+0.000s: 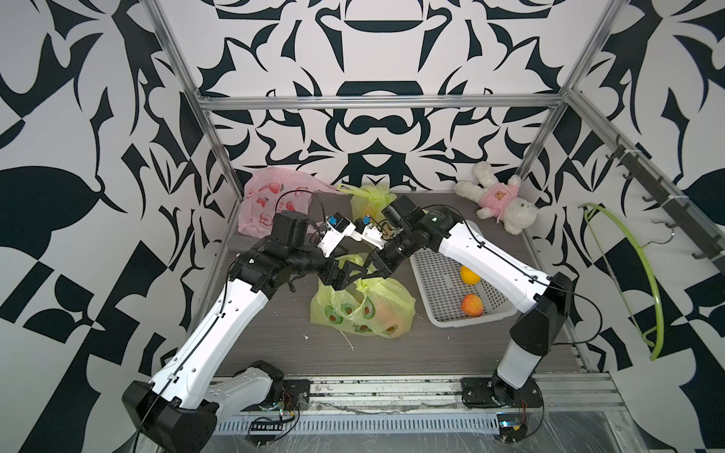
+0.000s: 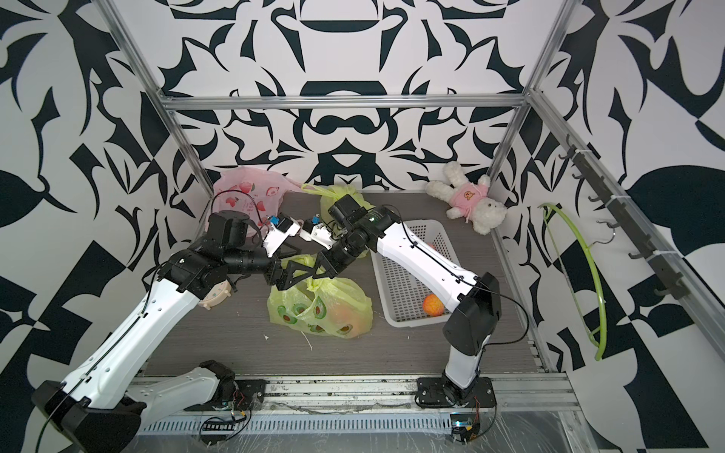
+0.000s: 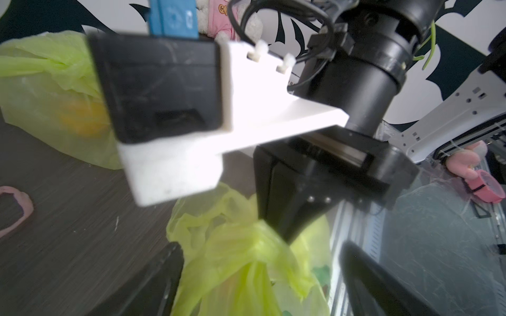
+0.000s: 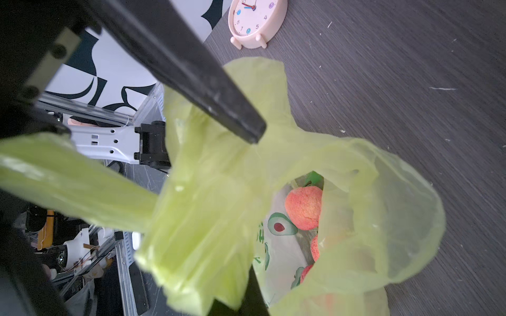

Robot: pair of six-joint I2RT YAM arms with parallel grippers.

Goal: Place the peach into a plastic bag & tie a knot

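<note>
The yellow-green plastic bag [image 1: 362, 309] with avocado prints sits in the middle of the table. Through an opening beside its raised top, the right wrist view shows a reddish peach [image 4: 304, 207]; more reddish fruit lies lower inside. My left gripper [image 1: 353, 276] is open above the bag, and the gathered film rises between its spread fingers in the left wrist view. Close beside it, my right gripper [image 1: 370, 275] points down into the same film, shut. A strip of the bag [image 4: 79, 179] passes across the right gripper; whether film is pinched between its fingertips is hidden.
A grey basket [image 1: 439, 290] holding an orange [image 1: 472, 305] and a yellow fruit [image 1: 469, 275] stands to the right. Behind are another yellow-green bag [image 1: 368, 201], a pink bag [image 1: 273, 202] and a plush toy [image 1: 500, 199]. A pink clock [image 2: 217, 294] lies left. The table front is clear.
</note>
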